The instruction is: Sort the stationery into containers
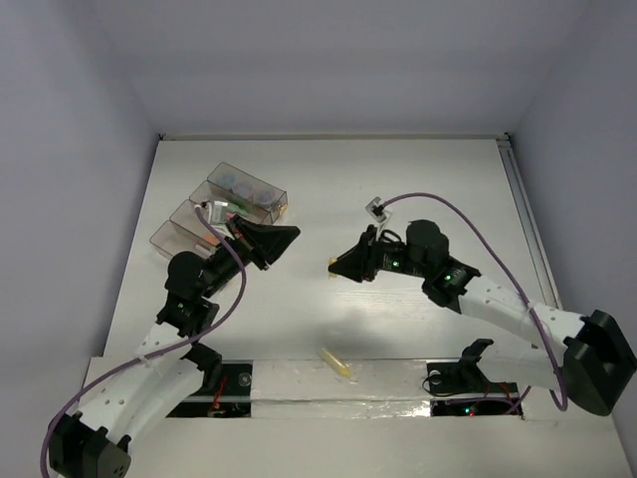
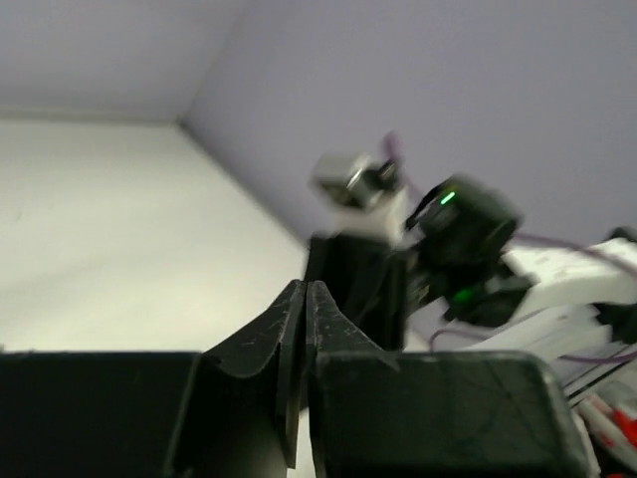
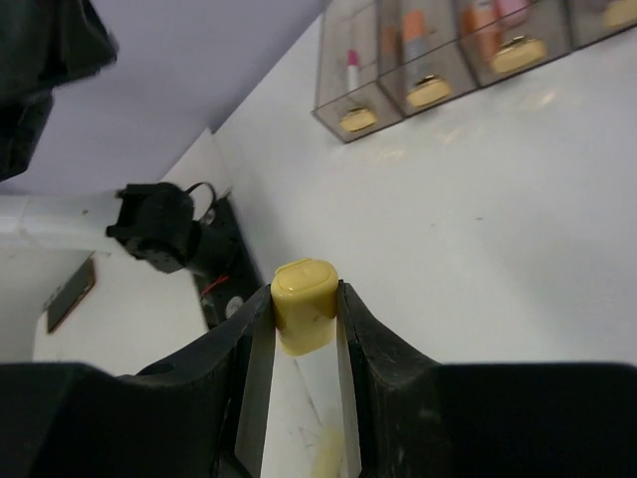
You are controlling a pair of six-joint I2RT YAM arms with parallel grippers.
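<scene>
In the right wrist view, my right gripper is shut on a yellow cap. In the top view it hangs over the middle of the table, pointing left. The pale yellow marker body lies apart from the cap, down by the table's front edge; it is a blur low in the right wrist view. My left gripper is shut, nothing between its fingers. From above, the left gripper shows just right of the clear container, whose compartments hold pens and other small items and are partly hidden by the left arm.
The white table is bare at the back and right. A crinkled clear strip runs along the front, between the two arm bases. Compartment walls face the right gripper from across the table.
</scene>
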